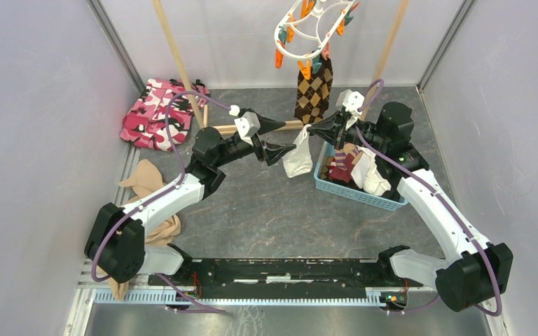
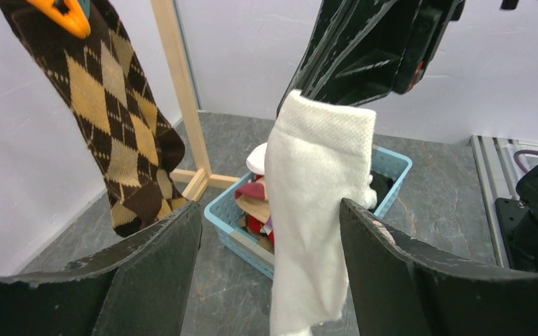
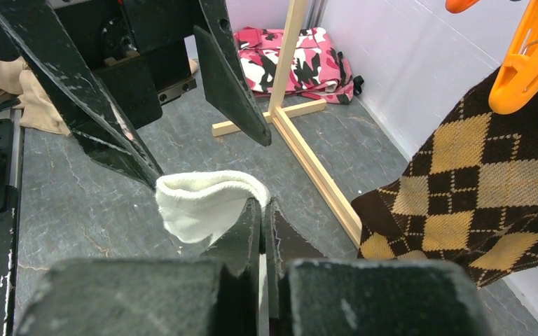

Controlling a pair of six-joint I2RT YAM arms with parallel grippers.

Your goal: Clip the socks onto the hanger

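A white sock (image 1: pixel 298 157) hangs from my right gripper (image 1: pixel 313 129), which is shut on its upper edge. In the right wrist view the cuff of the sock (image 3: pixel 207 199) folds out to the left of the closed fingers (image 3: pixel 245 234). My left gripper (image 1: pixel 286 138) is part open on the sock's left side. In the left wrist view the sock (image 2: pixel 315 210) shows between and beyond its fingers. A brown argyle sock (image 1: pixel 314 89) hangs from the white round hanger (image 1: pixel 285 49), held by an orange clip (image 1: pixel 305 68).
A blue basket (image 1: pixel 357 197) with several socks stands under my right arm. Wooden stand poles (image 1: pixel 390 42) rise at the back. Pink camouflage cloth (image 1: pixel 155 115) and tan cloth (image 1: pixel 155 210) lie at the left. The middle floor is clear.
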